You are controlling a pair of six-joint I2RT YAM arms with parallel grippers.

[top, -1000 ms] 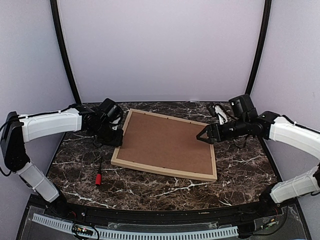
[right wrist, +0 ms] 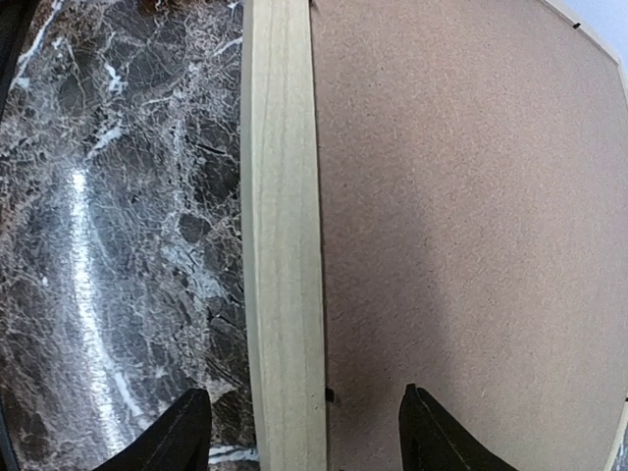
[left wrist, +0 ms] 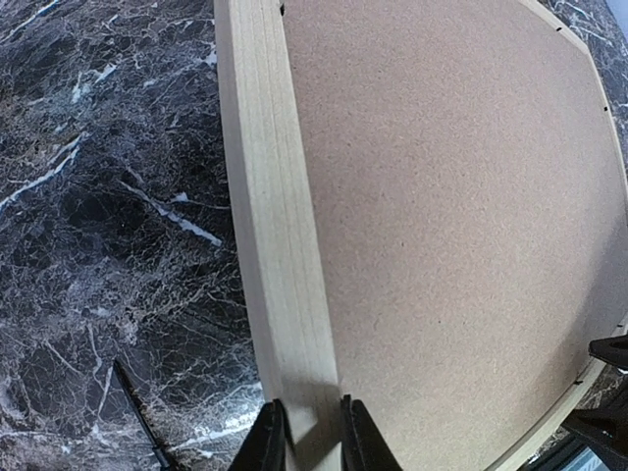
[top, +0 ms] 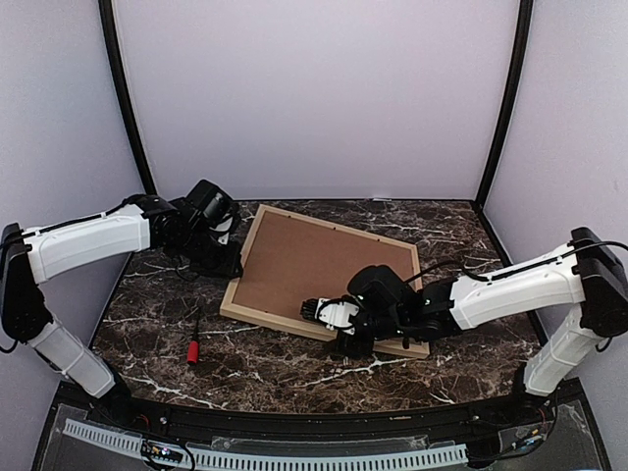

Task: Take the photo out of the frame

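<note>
The picture frame (top: pixel 270 320), of pale wood, lies face down on the table, with its brown backing board (top: pixel 294 265) inside the rim. No photo is visible. At the left side bar, my left gripper is part open, one finger on either side of the wood and close against it. Over the front bar (right wrist: pixel 287 245), my right gripper stands wider open. Its fingers straddle that bar with visible gaps, one over the marble and the other over the board. The right arm hides part of the front bar in the top view.
A screwdriver with a red handle (top: pixel 192 351) lies left of the frame. Small dark tabs (right wrist: pixel 330 395) sit along the rim's inner edge. The marble tabletop (top: pixel 265 378) is bare in front of the frame.
My right gripper has swept from the frame's right side, across the board, to the front bar. The frame has shifted slightly to the right. The left gripper has barely moved.
</note>
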